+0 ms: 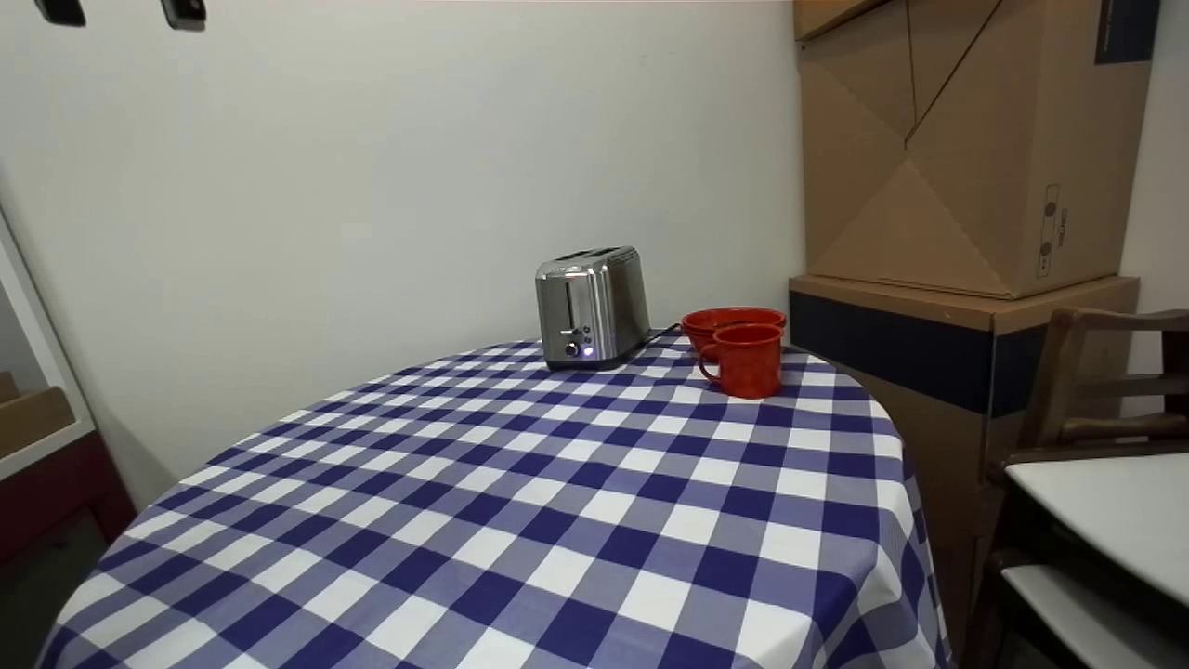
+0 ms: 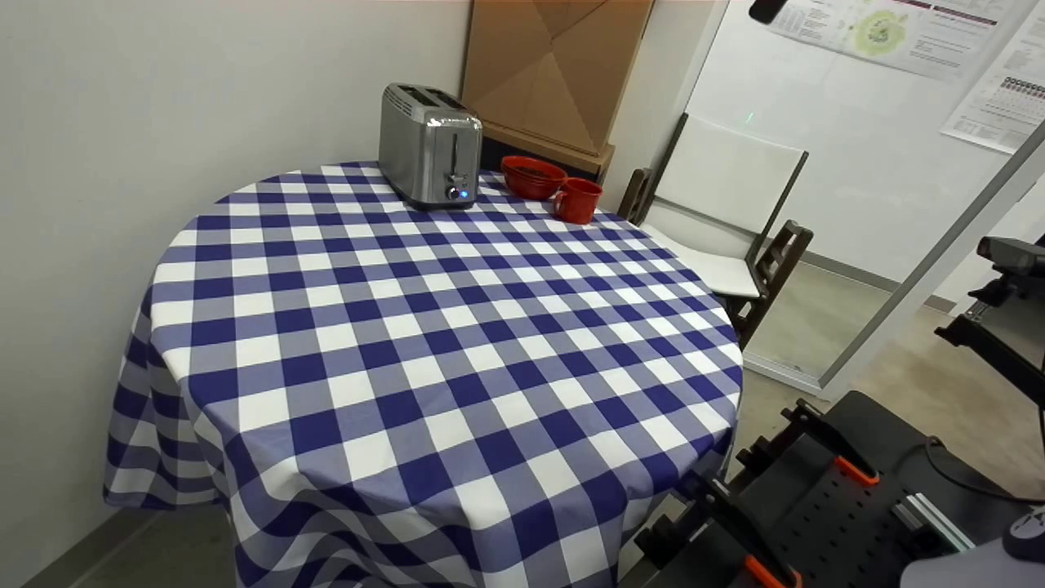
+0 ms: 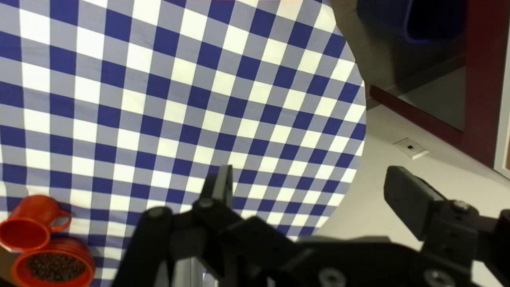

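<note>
My gripper is open high above the table, its fingers wide apart with nothing between them. In exterior view 1 only the two fingertips [image 1: 185, 13] show, at the top left corner. A silver toaster [image 1: 593, 307] with a lit button stands upright at the back of the table. Right of it are a red bowl [image 2: 534, 178] and, just in front, a red mug [image 2: 578, 201]. From the wrist, the mug [image 3: 29, 222] lies at lower left, beside the bowl [image 3: 55, 265], which holds something dark and grainy. The toaster is mostly hidden behind my gripper there.
A blue-and-white checked cloth [image 2: 421, 333] covers the round table; its middle and front are clear. Stacked cardboard boxes [image 1: 925, 156] rise behind on the right. A chair [image 2: 720, 211] stands past the table's right side, and the wall borders the back.
</note>
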